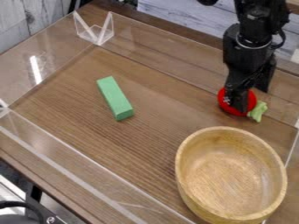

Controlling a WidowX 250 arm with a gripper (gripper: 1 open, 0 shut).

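My gripper (246, 91) is open and low at the upper right, its dark fingers around the top of a red round object (239, 102) that has a pale green part (258, 112) on its lower right side. Whether the fingertips touch it is hard to tell. A green block (114, 97) lies on the left part of the wooden table.
A large pale wooden bowl (230, 213) fills the lower right. A clear wire or plastic object (96, 26) stands at the upper left near the table's edge (12, 105). The middle of the table is free.
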